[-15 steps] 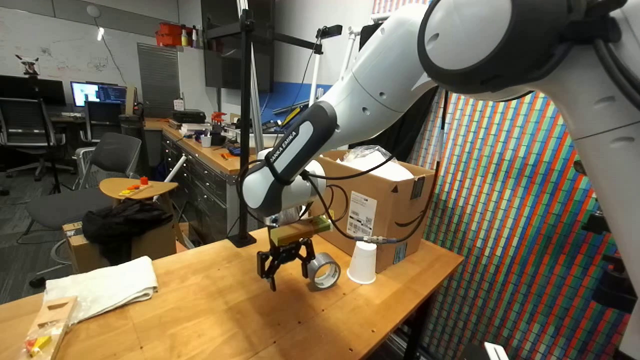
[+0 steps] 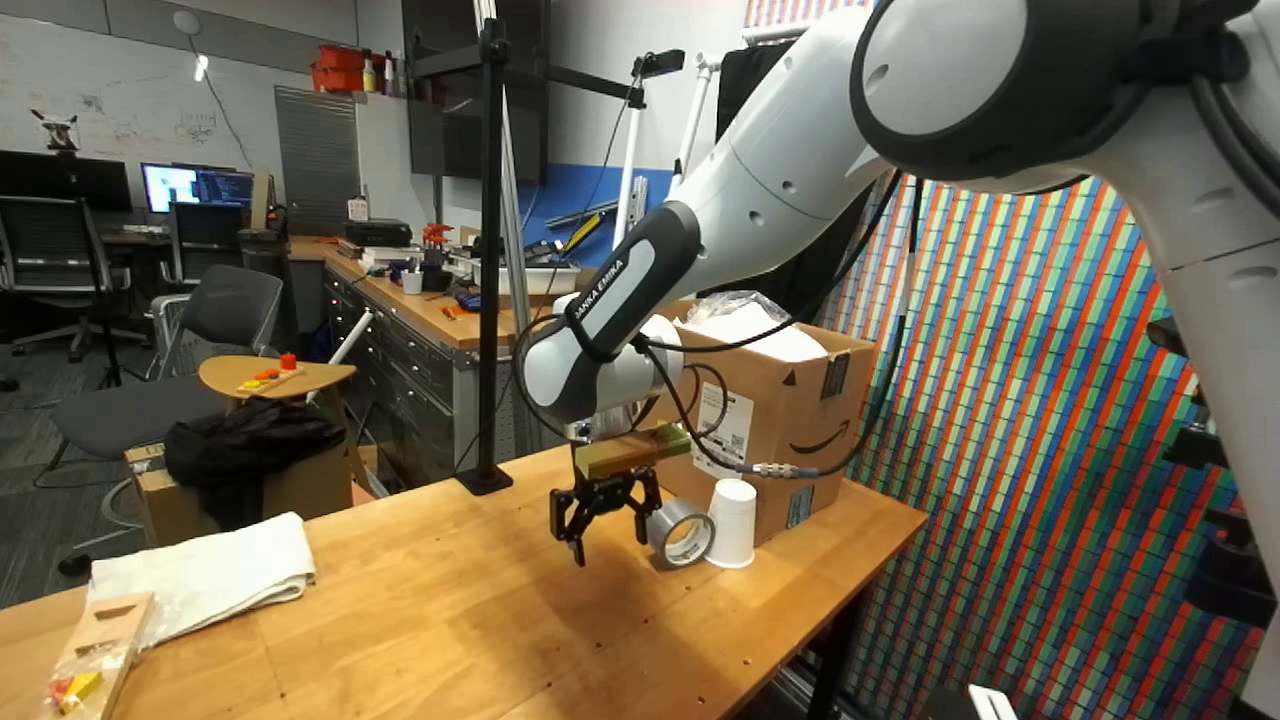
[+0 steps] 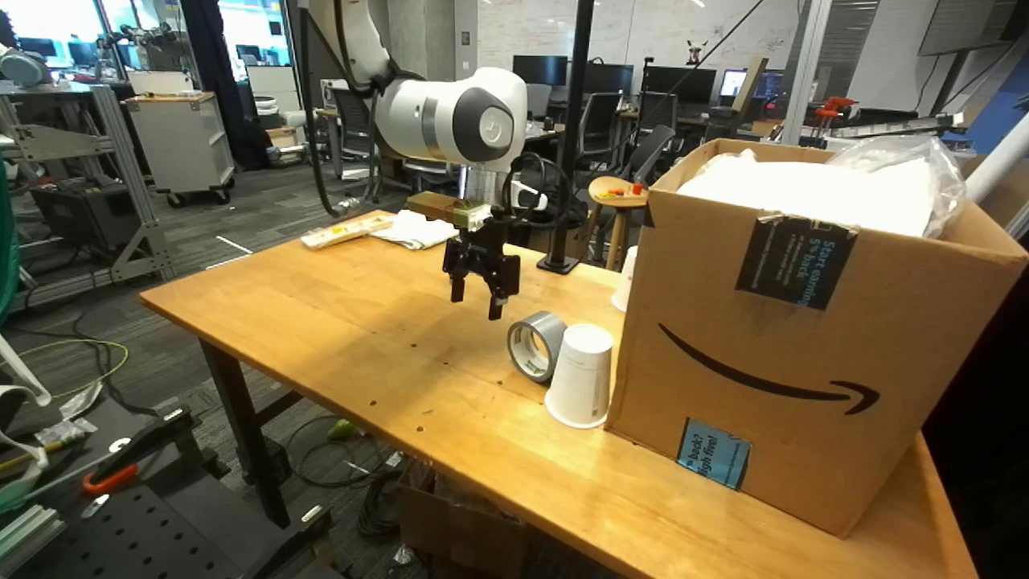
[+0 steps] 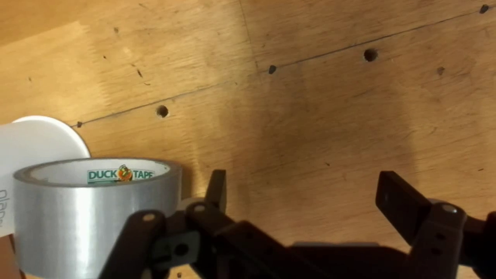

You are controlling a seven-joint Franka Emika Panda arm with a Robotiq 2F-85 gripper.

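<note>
My gripper (image 2: 612, 550) hangs low over the table with its fingers spread apart. Only bare wood shows between its fingers in the wrist view. A silver roll of duct tape (image 2: 681, 533) stands on its curved side, just outside one finger (image 4: 217, 190). Whether that finger touches the roll I cannot tell. On the roll's other side stands an upside-down white paper cup (image 2: 731, 524), touching it or very near. In exterior view 2 the roll (image 3: 536, 346) and cup (image 3: 581, 376) sit close together, between my gripper (image 3: 477, 305) and a cardboard box.
Right beside the cup, the big cardboard box (image 3: 762, 357) is filled with white packing. Another white object (image 3: 627, 280) shows partly behind it. A folded white cloth (image 2: 204, 574) and a wooden tray (image 2: 106, 648) lie at the table's far end. The middle of the table is clear.
The arm and gripper have shifted toward the box. The tape roll has moved the same way, closing the gap to the cup. The cup stands slightly farther over too.
</note>
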